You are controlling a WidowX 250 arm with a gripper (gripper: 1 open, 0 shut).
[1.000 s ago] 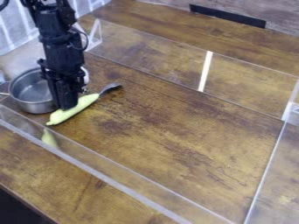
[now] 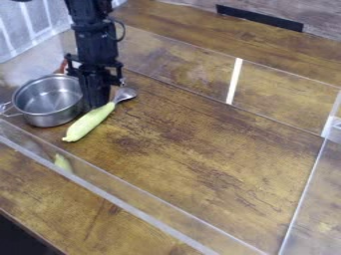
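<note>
My black gripper (image 2: pixel 96 92) hangs low at the left, just behind the steel pot and the pale green corn (image 2: pixel 88 122). It is shut, with nothing clearly visible between its fingers. The steel pot (image 2: pixel 43 103) sits at the left edge, beside the corn. A metal utensil (image 2: pixel 126 94), perhaps a spoon, lies just right of the gripper, partly hidden by it. A small red item (image 2: pixel 62 68) shows behind the pot, mostly hidden.
The wooden table (image 2: pixel 226 149) is clear across the middle and right. Clear low barrier edges run along the front, back and right. A white strip (image 2: pixel 236 82) marks the back middle.
My gripper has moved back, away from the corn and pot rim, uncovering more of the pot. The corn and utensil look nearly unchanged in place.
</note>
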